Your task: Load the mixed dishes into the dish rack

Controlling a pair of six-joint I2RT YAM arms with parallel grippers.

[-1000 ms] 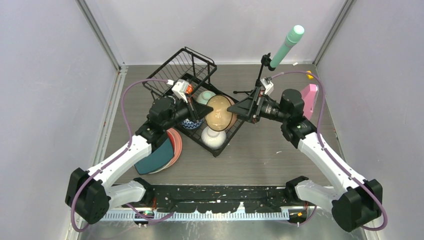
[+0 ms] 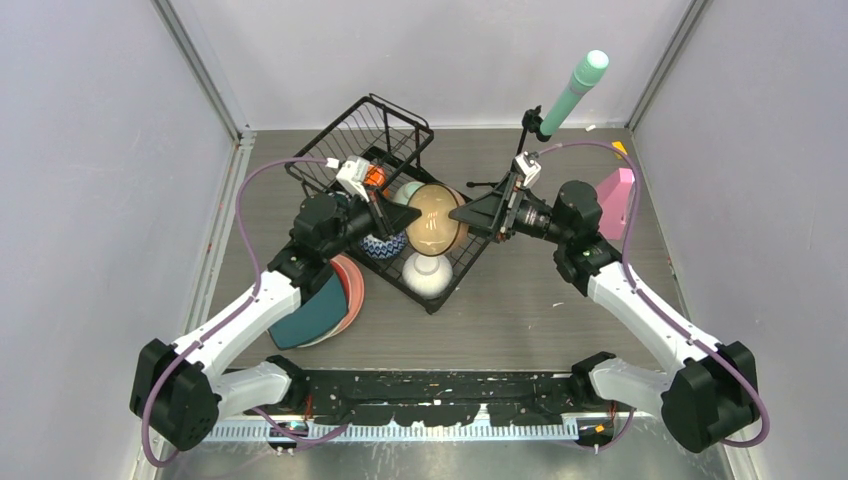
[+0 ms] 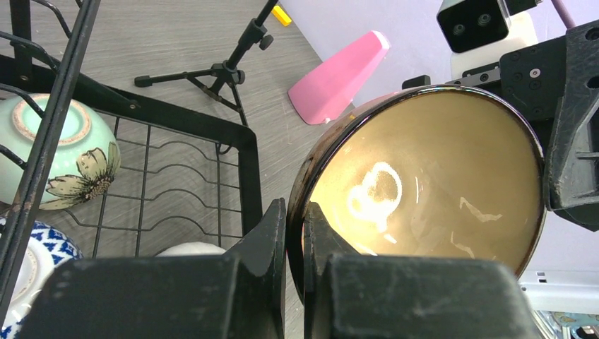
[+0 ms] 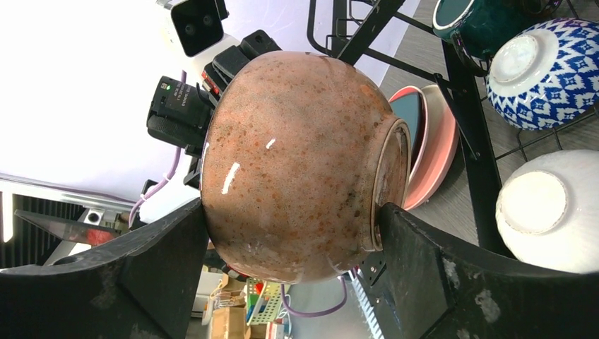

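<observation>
A tan bowl [image 2: 434, 222], speckled outside and glossy inside, is held on its side above the dish rack [image 2: 450, 290]. My left gripper is shut on its rim from the left. My right gripper is at the bowl's other side, its fingers part open around the body and foot; whether both press on it I cannot tell. In the rack are a mint flowered bowl [image 3: 63, 162], a blue patterned bowl [image 4: 544, 78], a white bowl [image 4: 551, 219] and a dark green piece [image 4: 480, 21].
Stacked plates [image 2: 315, 310] lie on the table left of the rack. A pink object [image 2: 614, 200] and a stand with a mint tube [image 2: 572, 95] stand at the right. The front right of the table is clear.
The right arm has shifted slightly left at its elbow and wrist. The bowl and left gripper have moved very slightly, if at all.
</observation>
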